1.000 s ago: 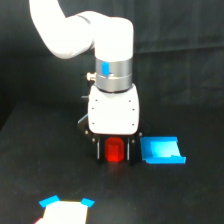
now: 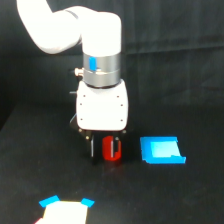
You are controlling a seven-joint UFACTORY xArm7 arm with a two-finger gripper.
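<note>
A small red object [image 2: 111, 150] is low between the fingers of my gripper [image 2: 106, 148], nearer to the right finger. A dark gap shows between it and the left finger [image 2: 92, 147]. The fingers stand apart, wider than the red object, so the gripper looks open. Whether the right finger touches the object, I cannot tell. To the right lies a blue-edged square [image 2: 176, 159] with a lighter middle, flat on the dark surface and apart from the gripper.
At the bottom left, a pale object [image 2: 65, 213] is cut off by the frame edge, with blue corner pieces [image 2: 49, 201] beside it. The black surface [image 2: 140, 195] in front is clear. Dark cloth [image 2: 175, 60] hangs behind.
The arm and gripper have shifted to the left. The red object appears slightly further left too, and now sits off-centre between the fingers. The blue-edged square has not moved.
</note>
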